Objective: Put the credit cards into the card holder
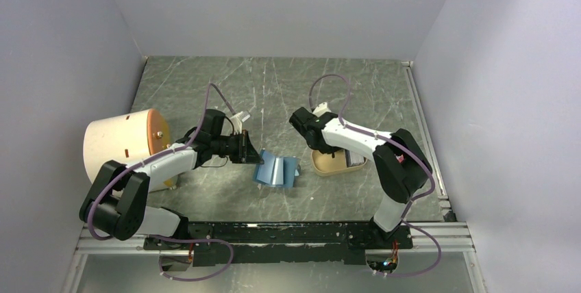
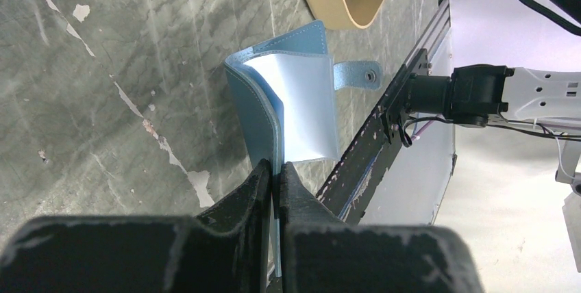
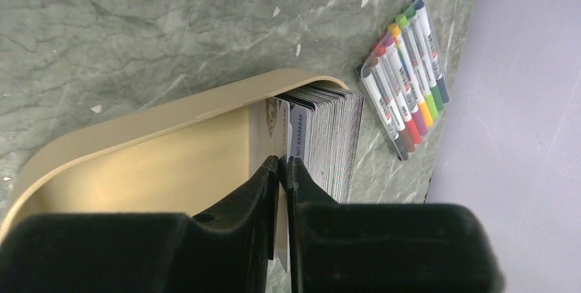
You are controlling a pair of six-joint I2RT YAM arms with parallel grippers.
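The blue card holder [image 2: 250,101], spread open with white inner sleeves [image 2: 301,101], is pinched at one edge by my left gripper, shut on it. A snap strap [image 2: 357,74] sticks out from its side. In the right wrist view, a dense stack of cards [image 3: 332,135] stands on edge at one end of a beige tray [image 3: 157,118]. My right gripper is at the front of that stack, its fingertips close together at the foremost card [image 3: 279,125]. Whether they grip this card is hard to tell.
A clear pack of coloured markers [image 3: 404,77] lies beyond the tray, near the right wall. A large cream cylinder [image 1: 120,144] stands at the far left. Between holder and tray there is a narrow gap; the back of the table is clear.
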